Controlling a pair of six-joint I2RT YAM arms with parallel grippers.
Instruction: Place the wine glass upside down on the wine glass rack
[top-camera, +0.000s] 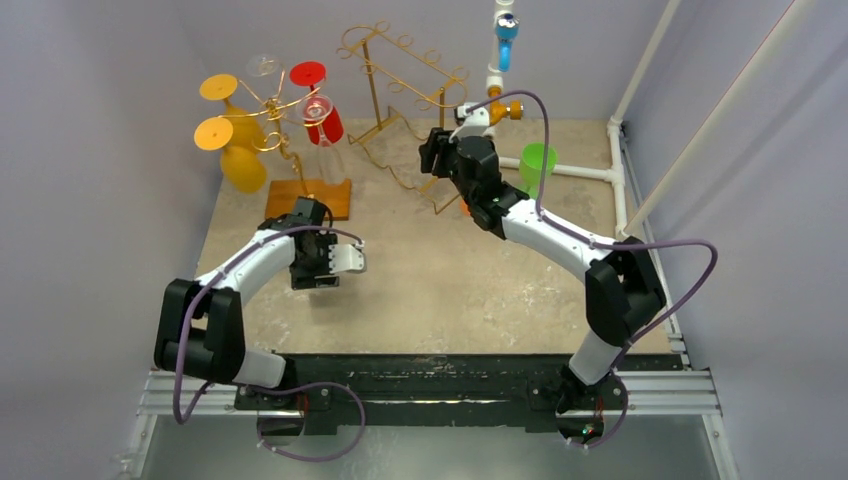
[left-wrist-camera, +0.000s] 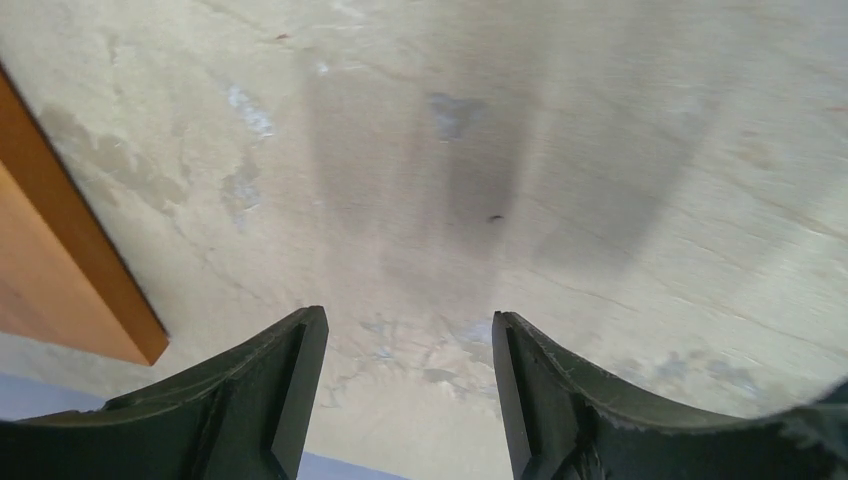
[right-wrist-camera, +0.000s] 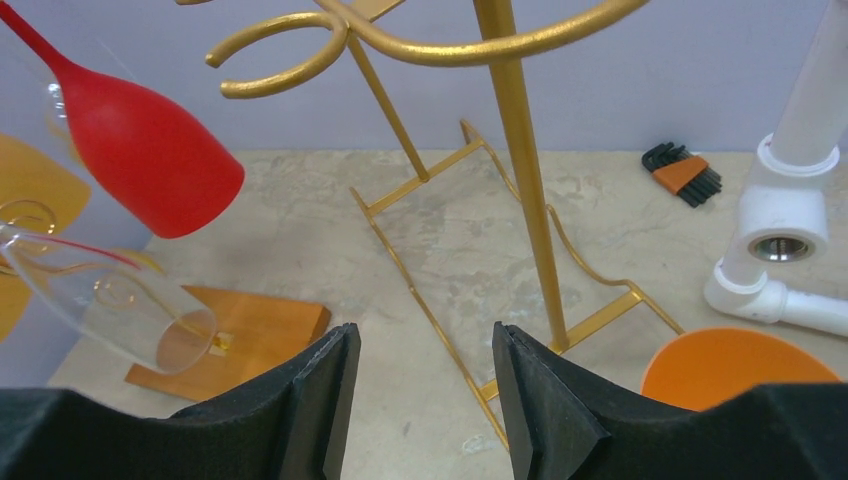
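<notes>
The gold wine glass rack (top-camera: 402, 66) stands empty at the back of the table, its hooked rails high up. In the right wrist view, one of the rack's posts (right-wrist-camera: 532, 190) rises beyond my right gripper, which is open and holds nothing. An orange wine glass (right-wrist-camera: 738, 368) shows its rim at the lower right of that view, outside the fingers; the right arm mostly hides it from above. The green wine glass (top-camera: 537, 170) stands upright to the right. Over bare table, in front of the wooden base, my left gripper is open and empty.
A round gold holder with a wooden base (top-camera: 335, 199) stands at the back left, carrying yellow glasses (top-camera: 243, 168), red (top-camera: 326, 123) and clear ones upside down. White pipes (top-camera: 575, 172) with taps run along the back right. The front middle of the table is clear.
</notes>
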